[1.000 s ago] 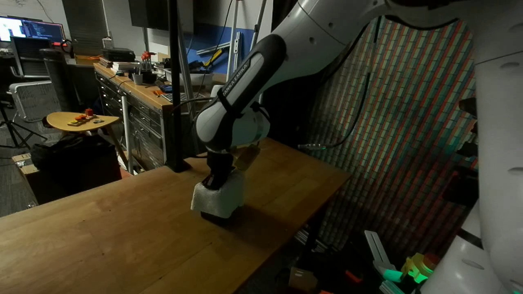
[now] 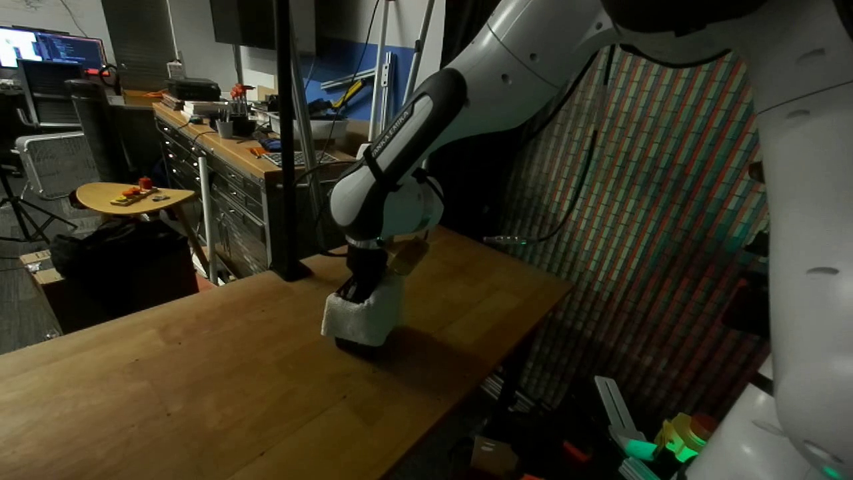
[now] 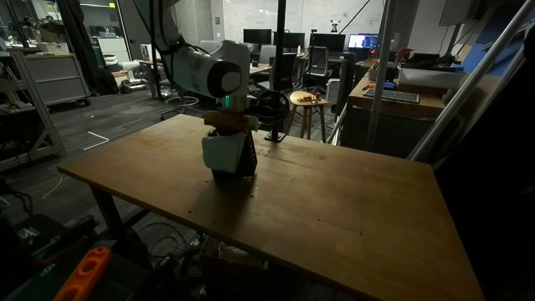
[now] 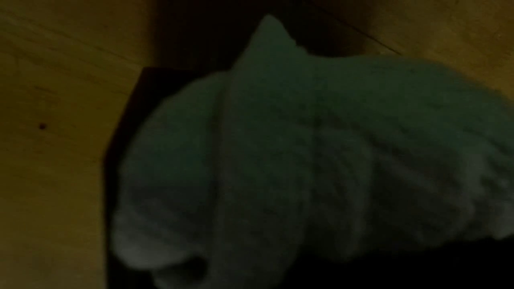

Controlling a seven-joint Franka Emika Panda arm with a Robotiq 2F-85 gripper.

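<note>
A dark box stands on the wooden table, with a pale cloth draped over its top and side. My gripper points down into the cloth at the top of the box, shut on the cloth; whether the box's wall is pinched with it I cannot tell. In the wrist view the cloth fills the middle in folds, with a raised ridge running up to a peak. A dark edge of the box shows along its left. My fingertips are hidden in shadow and fabric.
The wooden table is otherwise bare, with wide free room around the box. A black upright post rises from the table's edge behind the arm. A stool and a workbench stand beyond the table.
The gripper, the cloth and the dark box have together shifted slightly right and away from the viewer in exterior view 1. The cloth still hangs over the box.
</note>
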